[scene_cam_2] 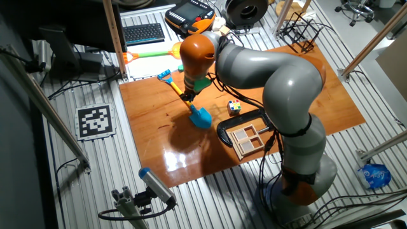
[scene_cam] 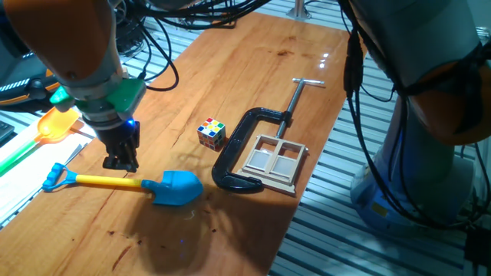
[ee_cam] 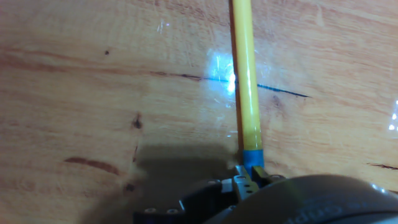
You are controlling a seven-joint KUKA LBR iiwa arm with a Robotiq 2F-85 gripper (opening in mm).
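Note:
A toy shovel with a blue blade [scene_cam: 178,188], yellow shaft [scene_cam: 109,181] and blue grip [scene_cam: 60,177] lies flat on the wooden table. Just above its shaft, on the far side in exterior view 1, hangs my gripper [scene_cam: 121,166], pointing down. From the wrist, the yellow shaft [ee_cam: 247,74] runs down to a blue collar [ee_cam: 253,158], where the dark gripper fingers [ee_cam: 241,185] partly cover the view. The shovel rests on the table, not lifted. How far apart the fingers stand is hidden by the gripper's own body.
A puzzle cube [scene_cam: 212,133] sits right of the gripper. Beyond it lie a black C-clamp [scene_cam: 229,157] and a wooden frame [scene_cam: 291,185] against it. An orange-and-green shovel [scene_cam: 55,125] lies off the table's left edge. The table's near part is clear.

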